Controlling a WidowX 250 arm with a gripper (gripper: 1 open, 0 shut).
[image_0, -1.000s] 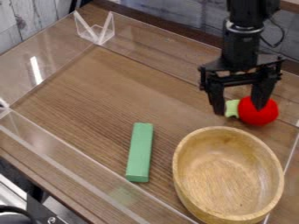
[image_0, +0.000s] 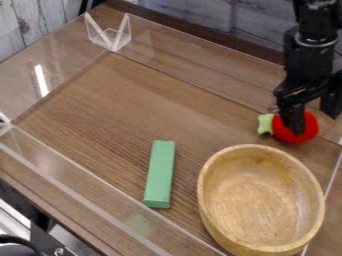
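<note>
My black gripper (image_0: 307, 112) is at the right edge, over a round red object (image_0: 297, 127) with a small pale green piece (image_0: 266, 125) at its left side. Whether the fingers are open or shut, and whether they touch the red object, I cannot tell. A wide, shallow tan bowl (image_0: 259, 158) lies below at the lower right, and a green bar (image_0: 159, 174) lies on the wooden table (image_0: 107, 110) left of it.
A clear wire or plastic holder (image_0: 110, 32) stands at the upper left. The middle and left of the table are largely bare. A black cable or part (image_0: 19, 244) shows at the lower left corner.
My gripper has moved to the right from above the pale green piece. The red object and green piece have not shifted.
</note>
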